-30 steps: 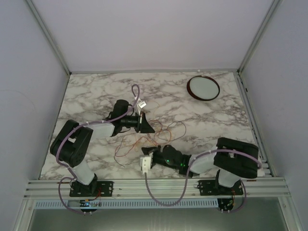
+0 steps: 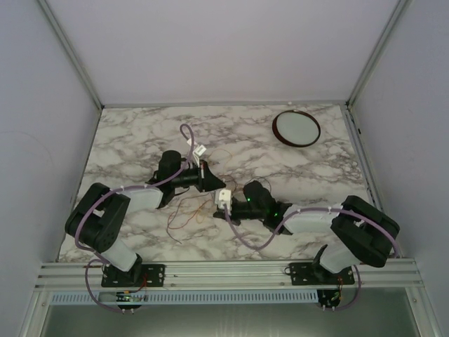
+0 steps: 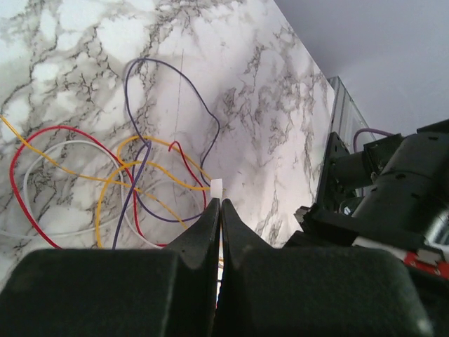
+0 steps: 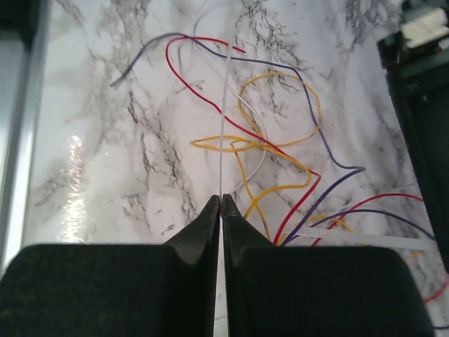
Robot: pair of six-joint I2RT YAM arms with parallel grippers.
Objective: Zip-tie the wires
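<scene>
Red, yellow, blue and white wires point(image 3: 133, 165) lie in loose, crossing loops on the marble table. My left gripper is shut above their right side in the left wrist view, and a small white zip tie piece point(image 3: 217, 188) sticks out from its fingertips. In the right wrist view, my right gripper is shut on a thin white strip point(image 4: 223, 133), apparently a zip tie tail seen edge-on. A wider white strip point(image 4: 379, 240) crosses over the wires point(image 4: 280, 151) there. Whether both strips are one tie, I cannot tell.
A round white dish with a dark rim point(image 2: 297, 129) rests at the back right. Both arms crowd the middle of the table, with the two grippers close together. Bare marble point(image 2: 140, 133) lies at the back left.
Over the last second my right gripper has moved away from the front edge, up toward the left gripper. The left arm has shifted slightly to the left.
</scene>
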